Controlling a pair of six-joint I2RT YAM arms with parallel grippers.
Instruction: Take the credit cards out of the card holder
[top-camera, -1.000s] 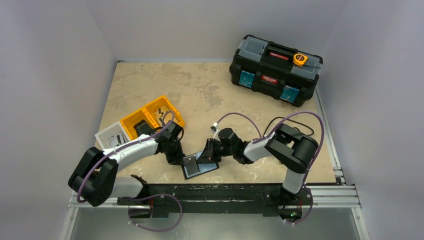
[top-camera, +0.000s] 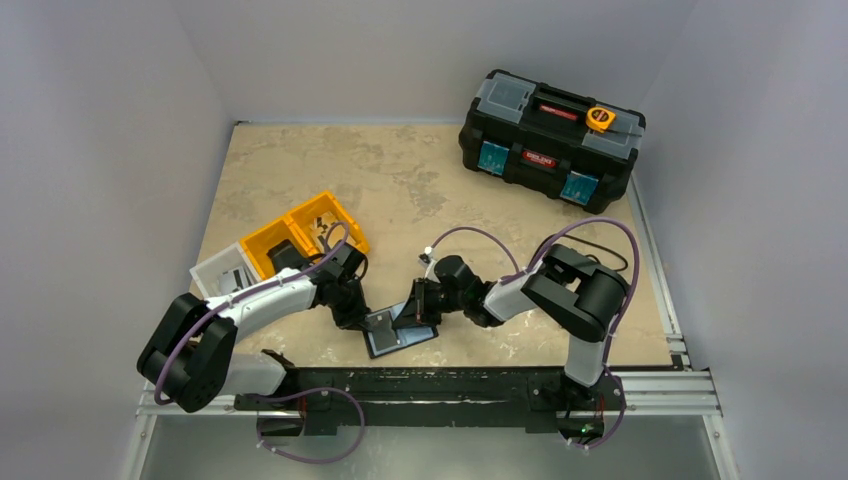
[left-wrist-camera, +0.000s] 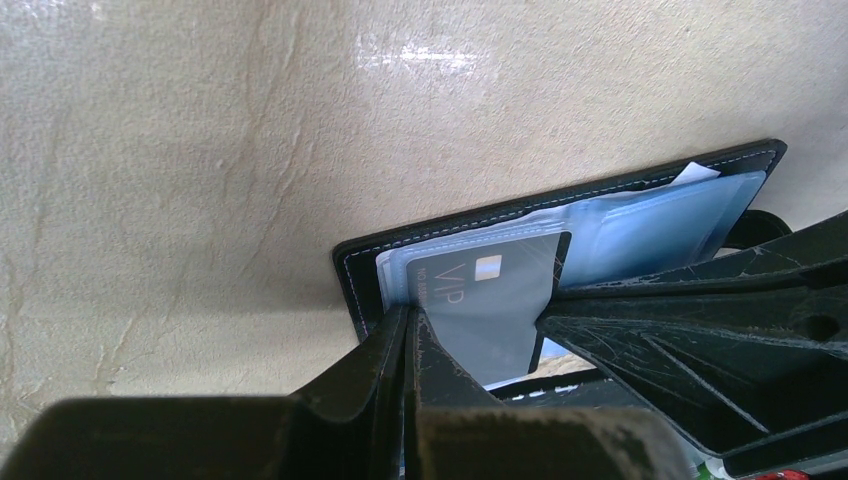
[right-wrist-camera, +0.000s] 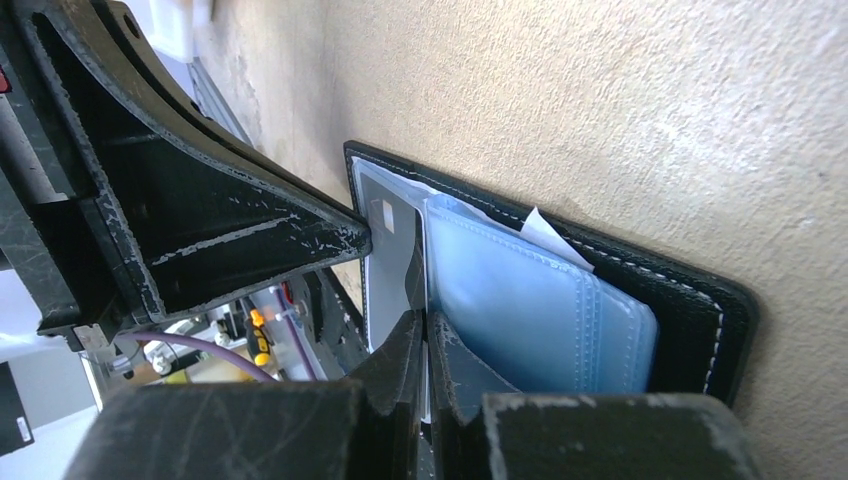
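Note:
The black card holder (top-camera: 405, 346) lies open near the front edge, with clear blue sleeves (left-wrist-camera: 650, 230) and a grey VIP card (left-wrist-camera: 475, 300) in it. My left gripper is shut at the card's left part, its tips down on the holder. My right gripper is shut at the card's other edge, where the sleeve begins; whether the card's thin edge is between its fingertips I cannot tell. A white slip (right-wrist-camera: 545, 238) sticks out from behind the sleeves.
Yellow bins (top-camera: 263, 238) and a white bin (top-camera: 208, 268) stand at the left. A black toolbox (top-camera: 540, 130) with a tape measure (top-camera: 599, 119) sits at the back right. The middle of the table is clear.
The right arm's upper part and its cable have shifted very slightly since a second ago; both grippers look the same over the holder.

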